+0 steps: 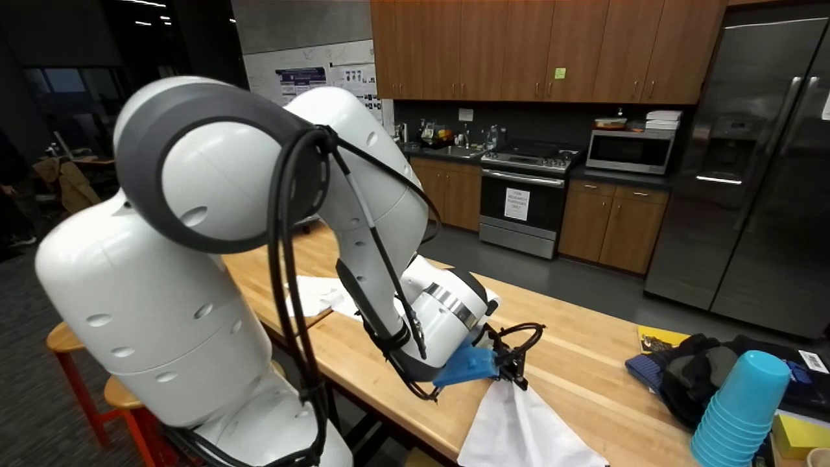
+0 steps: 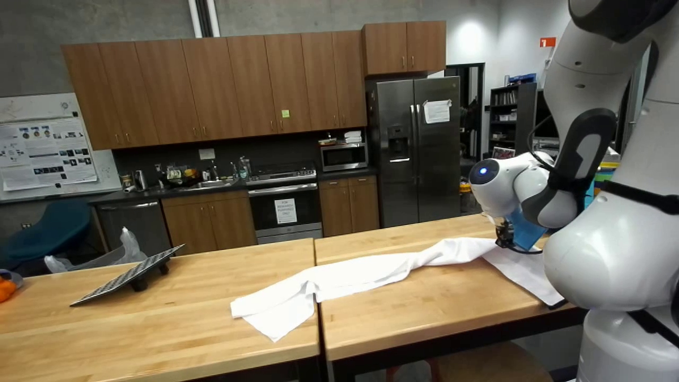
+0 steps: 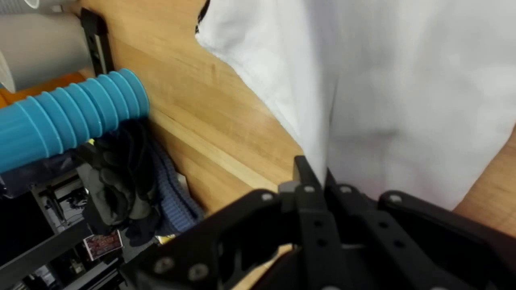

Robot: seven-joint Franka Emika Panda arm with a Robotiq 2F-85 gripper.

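Observation:
A long white cloth (image 2: pixel 375 275) stretches across the tabletop. Its near part (image 1: pixel 522 428) fans out below my gripper (image 1: pixel 515 380). In the wrist view a raised fold of the cloth (image 3: pixel 314 111) runs down between the dark fingertips, and the gripper is shut on it. From the other side, the gripper (image 2: pixel 504 236) sits at the cloth's right part, low over the table, with a flat portion spreading towards the table's near edge. A dark trim shows on the cloth's edge in the wrist view.
Stacked blue cups (image 1: pixel 739 412) and dark gloves and hats (image 1: pixel 696 370) crowd the table's right end. A tilted checkered board (image 2: pixel 130 277) stands on the other table. A seam (image 2: pixel 316 254) divides the two tabletops. Bare wood (image 1: pixel 591 354) lies beyond the gripper.

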